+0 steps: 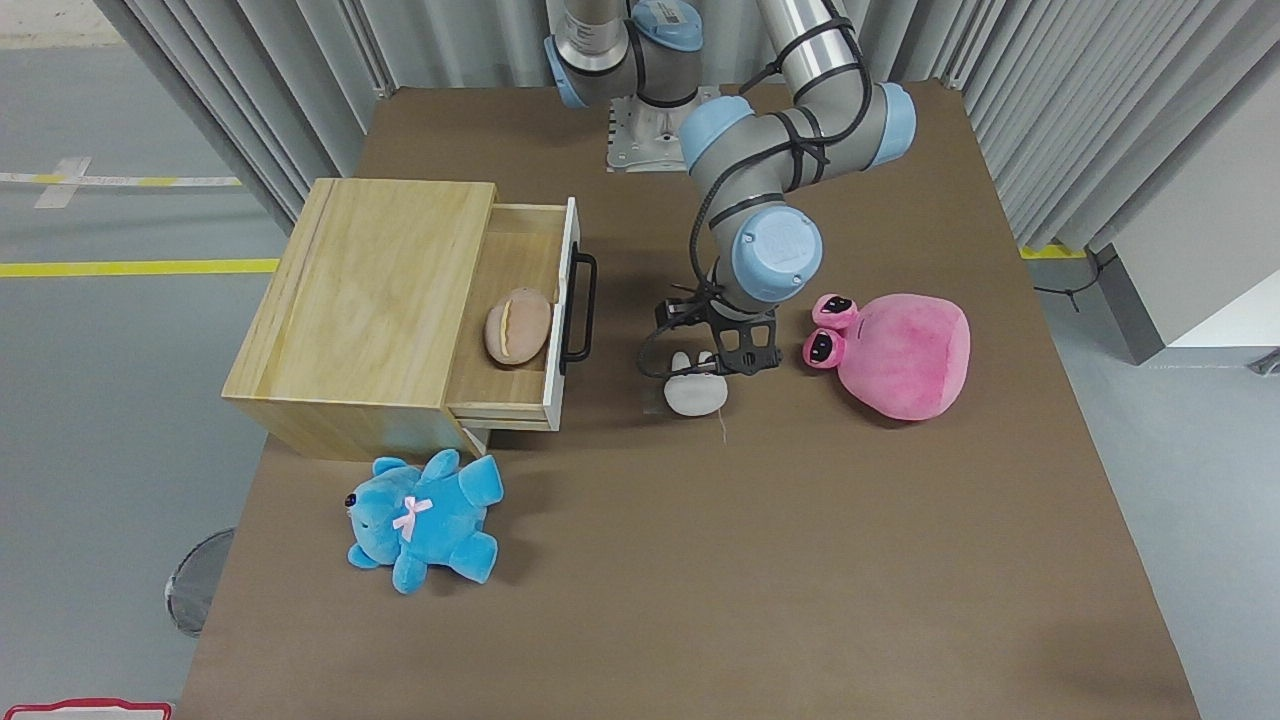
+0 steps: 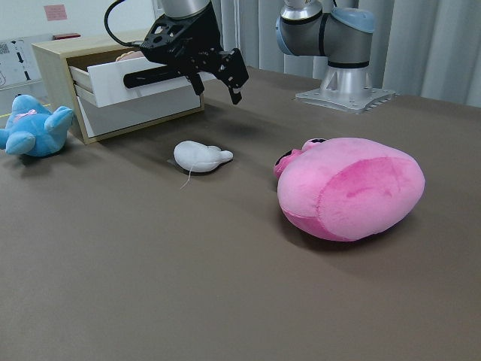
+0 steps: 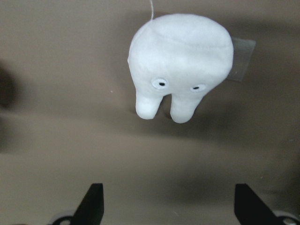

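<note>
A white plush bunny [image 1: 696, 391] [image 2: 197, 156] [image 3: 180, 58] lies on the brown table. My gripper [image 1: 717, 336] [image 2: 218, 86] hangs open above it, near its ears, with nothing between the fingers in the wrist view. To the left, a wooden drawer box [image 1: 354, 288] has its drawer pulled out, holding a tan bun-shaped object [image 1: 517, 326].
A blue plush bear [image 1: 438, 516] lies just in front of the drawer box. A pink plush toy [image 1: 900, 360] sits to the right of the bunny. The front of the table [image 1: 840, 576] is clear.
</note>
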